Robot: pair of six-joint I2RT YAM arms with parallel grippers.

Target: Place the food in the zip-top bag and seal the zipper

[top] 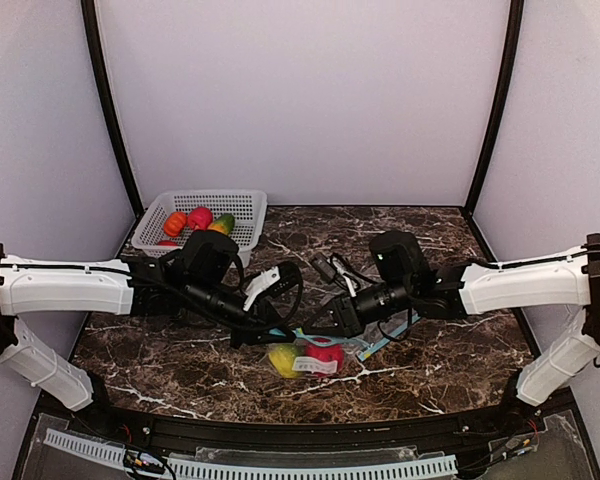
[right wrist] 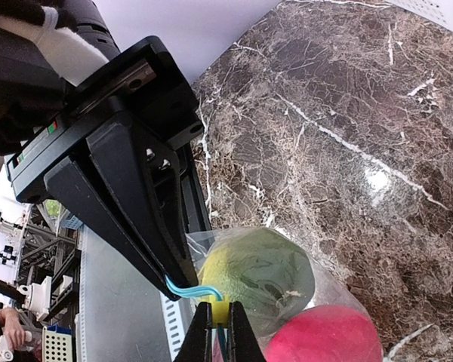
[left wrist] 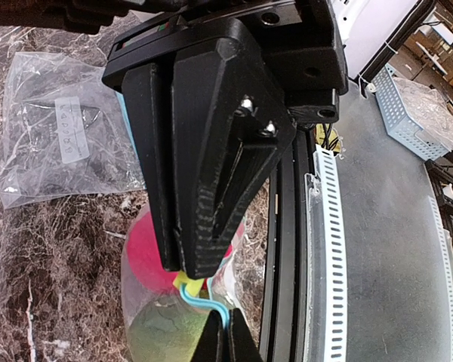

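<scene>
The clear zip bag [top: 315, 365] lies at the front middle, holding a yellow-green item [right wrist: 253, 275] and a red one [right wrist: 321, 339]. My left gripper is shut on the bag's blue zipper strip [left wrist: 204, 300]. My right gripper is shut on the yellow zipper slider [right wrist: 219, 309], close beside the left one. In each wrist view the other gripper fills much of the upper frame.
A white basket [top: 142, 232] with several food items stands at the back left. Another clear bag [left wrist: 38, 136] with a label lies on the marble table [top: 170, 380], whose front edge is just beyond the filled bag.
</scene>
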